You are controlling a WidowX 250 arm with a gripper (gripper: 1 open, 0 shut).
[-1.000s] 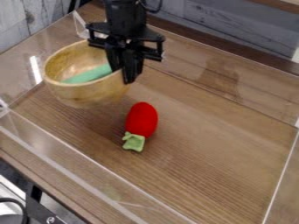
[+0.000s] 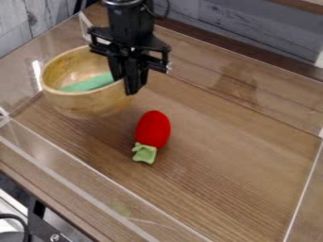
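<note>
The black gripper (image 2: 127, 59) hangs in the upper middle, at the right rim of a tan bowl (image 2: 78, 93) that holds a green object (image 2: 89, 83). Whether its fingers grip the bowl's rim is unclear. A red strawberry-like object (image 2: 153, 129) with a green top (image 2: 144, 152) lies on the wooden table (image 2: 233, 151), below and right of the bowl.
The right half and front of the table are otherwise clear. A grey board or wall stands at the back edge. A dark cable (image 2: 13, 227) shows at the lower left, off the table's edge.
The gripper and bowl have shifted slightly left, and the bowl's tilt or position differs a little. The red object has stayed where it was.
</note>
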